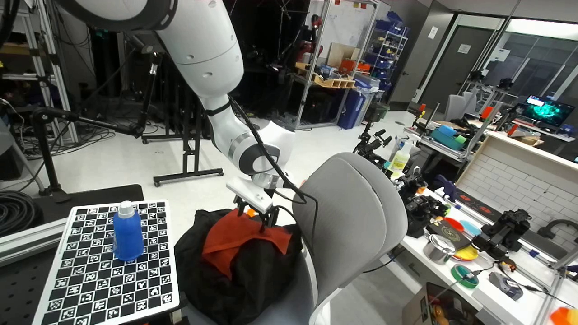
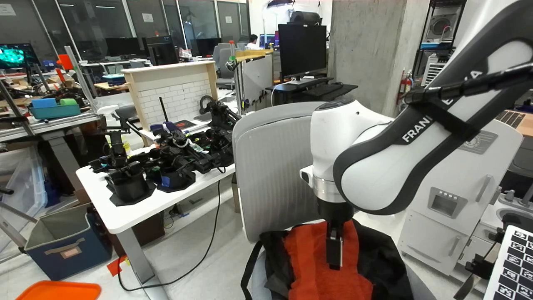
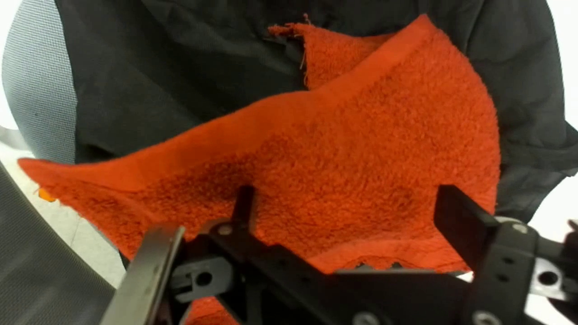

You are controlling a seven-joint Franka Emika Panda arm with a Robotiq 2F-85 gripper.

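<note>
A red-orange towel lies draped over a black cloth on the seat of a grey chair. My gripper is down at the towel, its two fingers spread apart. In the wrist view the towel fills the middle, passing beneath the open gripper, and no part of it is visibly pinched. Exterior view 2 shows the gripper edge-on in front of the towel; whether the fingertips touch the fabric I cannot tell.
The chair's backrest rises close beside my gripper. A blue bottle stands on a checkered board to the left. Over in exterior view 2, a white table carries black devices, with a fridge-like white unit on the other side.
</note>
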